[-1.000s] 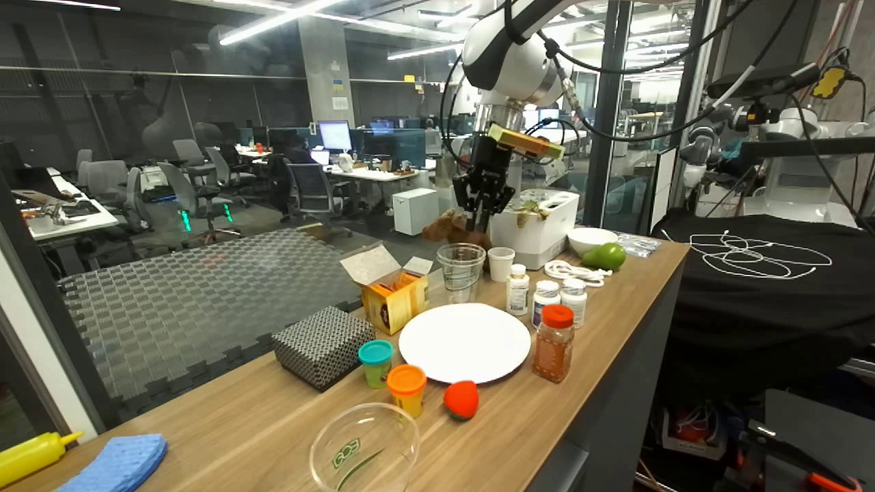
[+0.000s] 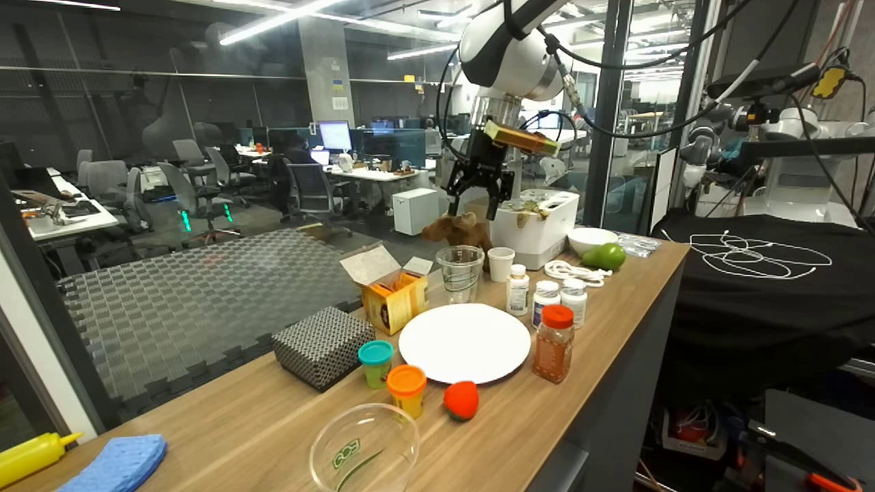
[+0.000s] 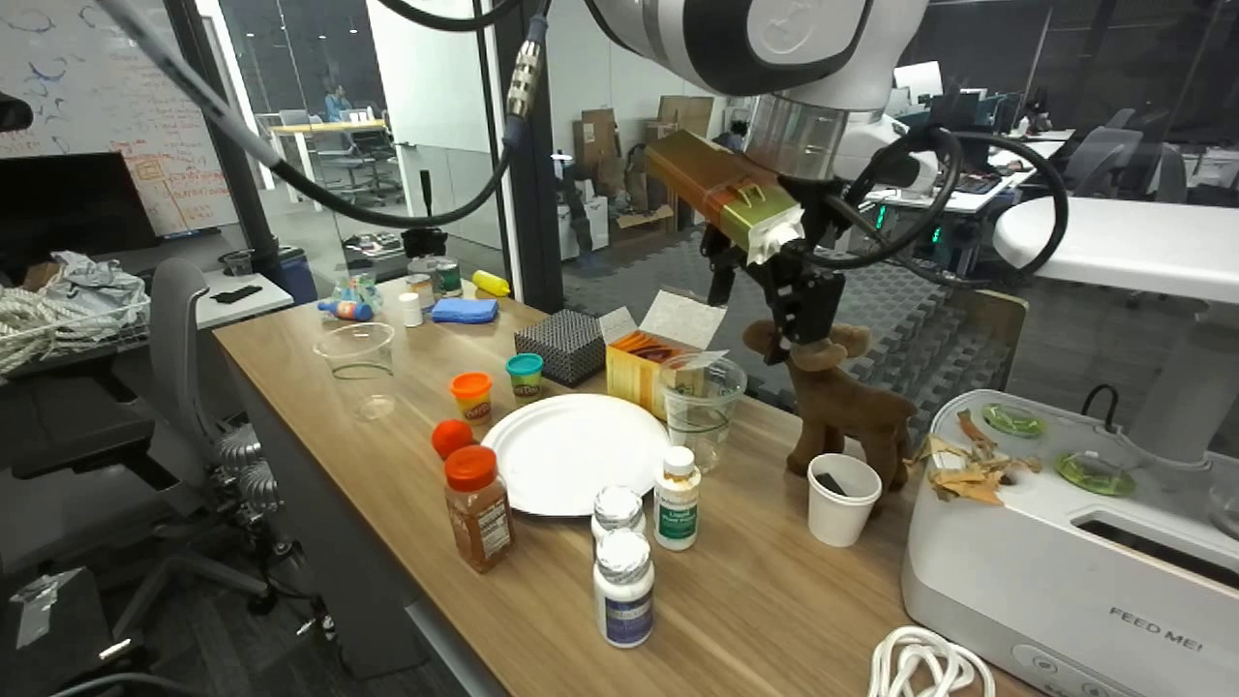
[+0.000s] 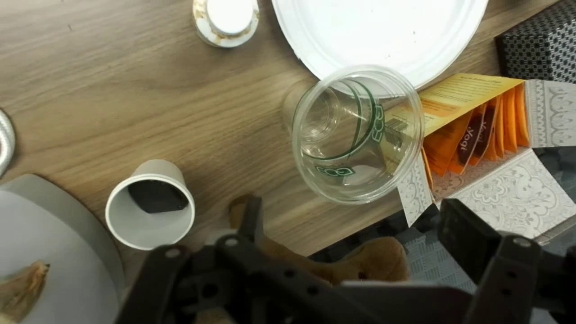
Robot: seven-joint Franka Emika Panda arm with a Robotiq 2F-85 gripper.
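Observation:
My gripper (image 2: 474, 210) hangs above the far back side of the counter, pointing down. Its dark fingers (image 4: 252, 218) are spread wide, so it is open, with nothing between them in the wrist view. Beneath it stands a brown plush animal (image 3: 854, 401), whose head (image 4: 372, 262) shows partly behind the gripper body. A clear plastic cup (image 4: 356, 135) stands upright, close to the plush and ahead of the fingertips. Beside the plush is a small white cup (image 4: 151, 205) with something dark inside. An opened yellow tea box (image 4: 475, 124) holds orange sachets.
A white plate (image 2: 465, 343) lies mid-counter, with white bottles (image 2: 517, 291) and a red-lidded spice jar (image 2: 554, 344) around it. The white "FEED ME!" appliance (image 3: 1057, 581) stands next to the plush. Bare wood (image 4: 108, 102) lies between the small cup and the bottle.
My gripper's fingers have spread from close together to wide apart. The hand has shifted slightly left in exterior view 1. The tabletop objects look unmoved.

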